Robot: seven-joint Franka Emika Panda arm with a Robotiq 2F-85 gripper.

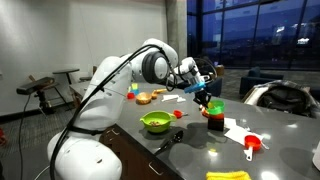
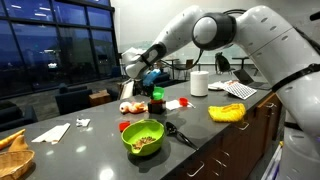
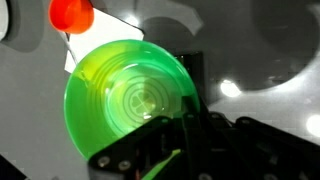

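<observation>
My gripper is shut on the rim of a translucent green bowl (image 3: 130, 62). The wrist view looks down into its round opening, which seems empty. In exterior view 1 the green bowl (image 1: 215, 106) is above a black box (image 1: 214, 126), with a patch of red between them. Exterior view 2 also has the green bowl (image 2: 158, 93) right over the black box (image 2: 157, 106); whether they touch I cannot tell. Part of the black box (image 3: 196, 70) shows beside the bowl in the wrist view.
A larger green bowl with food (image 1: 157, 121) stands nearer the arm's base, with a black ladle (image 2: 180, 134) beside it. A red cup (image 1: 252, 142) and a yellow cloth (image 1: 228, 175) lie to the right. White paper (image 3: 98, 38) lies under the bowl's far side.
</observation>
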